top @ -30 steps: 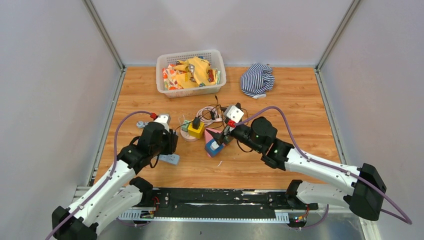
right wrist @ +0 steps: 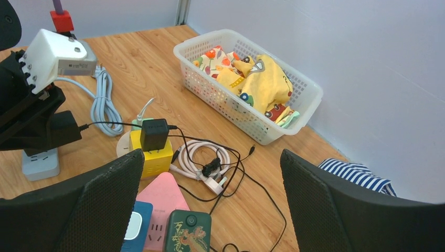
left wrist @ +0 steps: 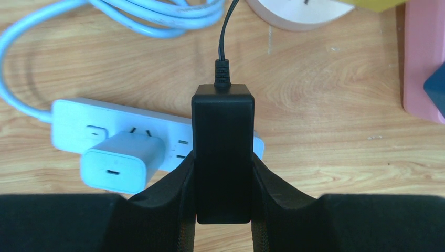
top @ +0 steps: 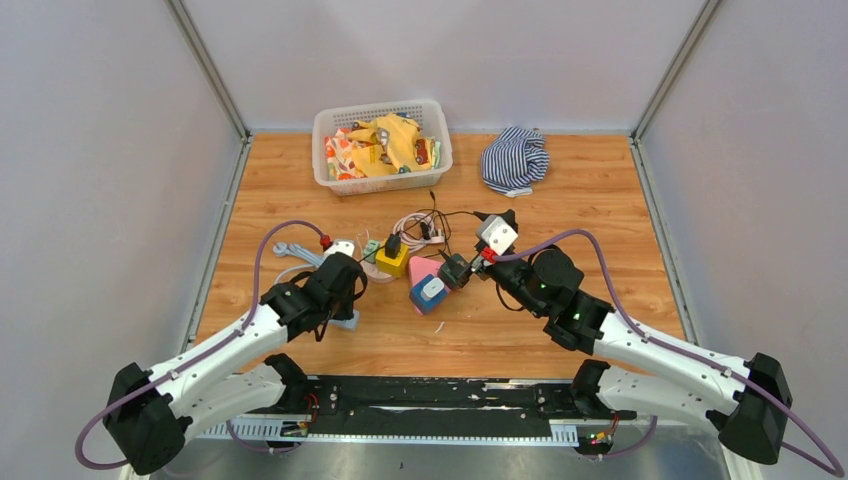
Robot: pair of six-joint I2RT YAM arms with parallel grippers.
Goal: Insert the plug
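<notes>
My left gripper is shut on a black plug block (left wrist: 223, 152), whose thin cable leaves its far end. Beneath it in the left wrist view lies a pale blue power strip (left wrist: 178, 126), partly covered by the block; the block's prongs are out of sight. A pale adapter (left wrist: 114, 169) sits on the strip's left part, beside some visible slots. In the right wrist view, the same held block (right wrist: 65, 128) appears above the strip (right wrist: 41, 165). My right gripper stands open over the table's middle, with nothing gripped.
Another black adapter (right wrist: 155, 134) sits on a yellow block (right wrist: 157, 160), the cable running across to it. Close by are a pink block (right wrist: 163, 199), a dark green box (right wrist: 188, 231) and coiled cables (right wrist: 204, 160). A basket (top: 383, 186) and striped cloth (top: 515, 160) lie behind.
My left gripper has moved right with the black block, now covering more of the strip in the top view. The right arm has shifted to the right, away from the pink block.
</notes>
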